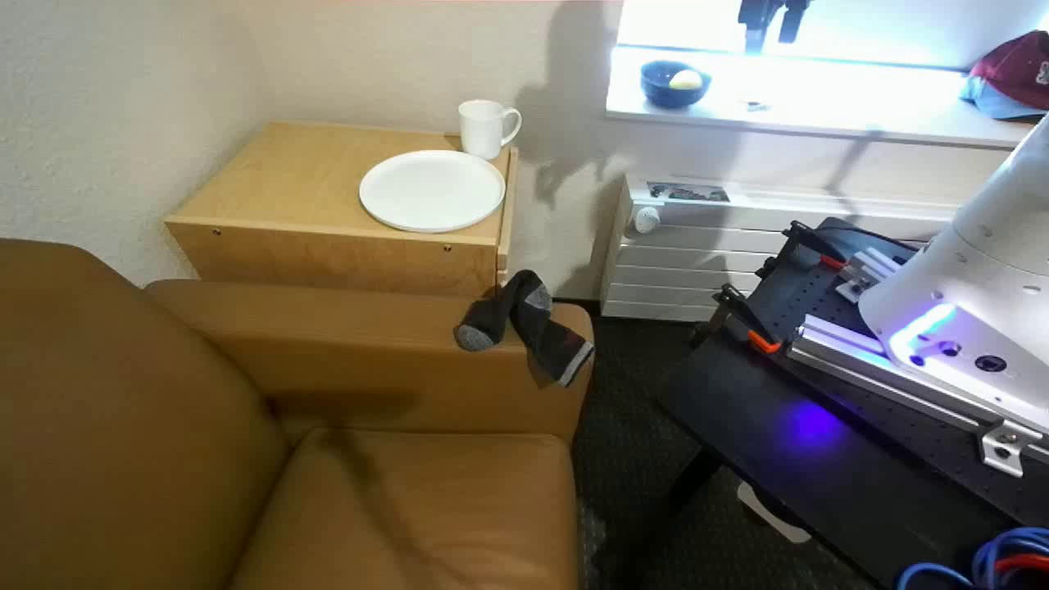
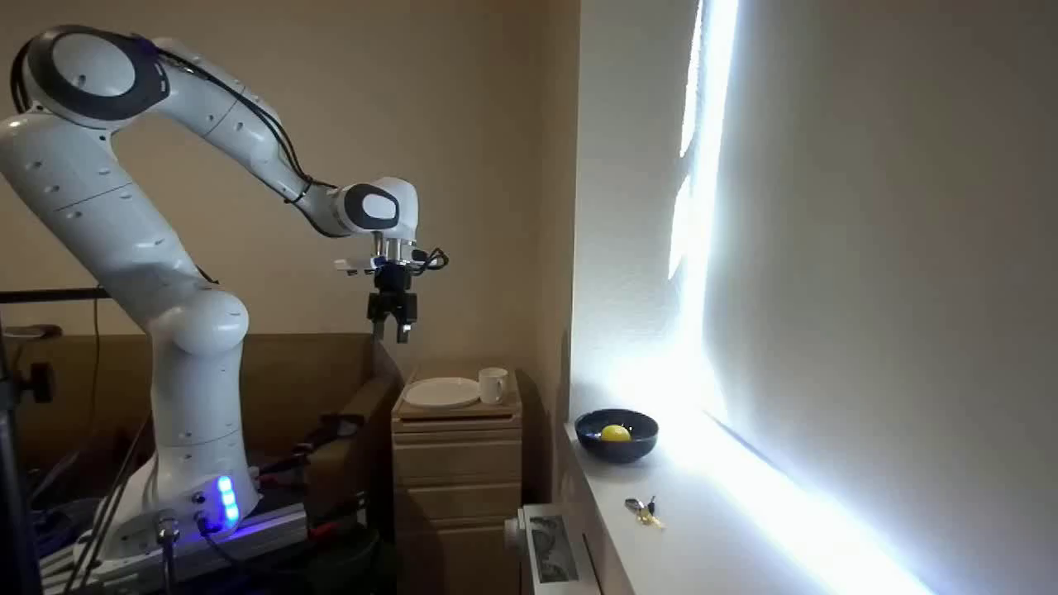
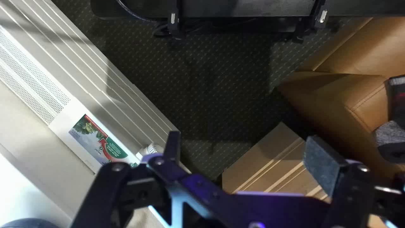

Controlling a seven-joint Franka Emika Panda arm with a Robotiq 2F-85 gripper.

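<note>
My gripper stands open in the wrist view, its fingers wide apart and only dark carpet and the cabinet seen between them. In the second exterior view the gripper [image 2: 392, 332] hangs in the air, pointing down. A dark sock [image 1: 546, 329] with grey patches drapes over the sofa arm. On the wooden cabinet [image 1: 295, 177] lie a white plate [image 1: 433, 192] and, behind it, an upright white mug [image 1: 482, 129]. A dark bowl [image 2: 617, 451] with a yellow round thing [image 2: 615, 433] in it sits on the windowsill.
Small keys or similar items [image 2: 645, 511] lie on the sill [image 2: 684, 555]. A red cap [image 1: 1018, 74] is at its far end. Below is a white radiator [image 1: 678, 260]. The brown sofa [image 1: 423, 501] and black table [image 1: 777, 462] flank a carpet gap.
</note>
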